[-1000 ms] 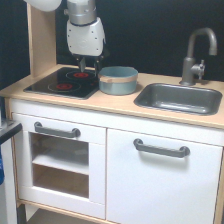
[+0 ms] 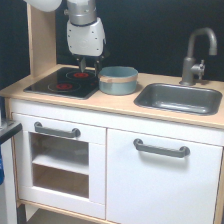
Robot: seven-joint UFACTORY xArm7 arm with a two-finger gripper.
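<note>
A grey-blue pot [image 2: 119, 83] stands on the wooden counter, just right of the black stovetop [image 2: 50, 84] and left of the sink. At the upper left, the white arm reaches down with my gripper [image 2: 90, 72] over the stovetop's right part, close to the pot's left side. Its dark fingers are open, with a gap between them, the right one near the pot's left rim.
The grey sink [image 2: 180, 98] and its tall faucet [image 2: 192, 62] are at the right. Below the counter are an oven door [image 2: 60, 131] and a white cabinet door [image 2: 160, 185], both with grey handles. A wooden post [image 2: 41, 45] rises left of the stovetop. Bare counter shows in front of the pot.
Very little differs. The arm and gripper sit almost where they were, and the pot looks unmoved. The stovetop's red marks look just as bright.
</note>
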